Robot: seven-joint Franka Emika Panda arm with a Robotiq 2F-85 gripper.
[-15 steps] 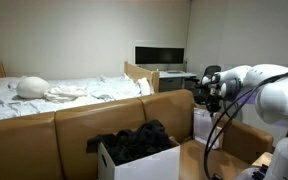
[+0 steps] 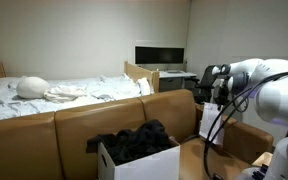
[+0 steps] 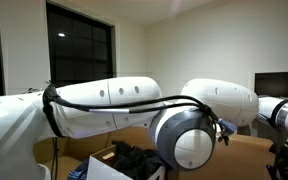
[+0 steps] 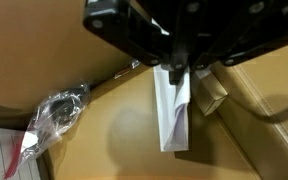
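A flat white paper-like piece (image 4: 172, 112) runs down from between the fingertips of my gripper in the wrist view, seen nearly edge-on. The fingers are closed on its thin top part. In exterior view 1 the same white piece (image 2: 208, 122) hangs over the brown sofa seat near its right end, below the gripper (image 2: 208, 98). Whether its lower edge touches the seat I cannot tell. The second exterior view has the arm across the front, hiding most of what is behind it.
An open white box (image 2: 138, 170) full of black cloth (image 2: 136, 142) stands in front of the sofa's middle part. Clear plastic packaging (image 4: 56, 115) lies on the left in the wrist view, and a small cardboard box (image 4: 210, 92) is close right of the fingers.
The arm has shifted in exterior view 1, its gripper now slightly higher at the right. The white piece stays near the same spot, turned a little.
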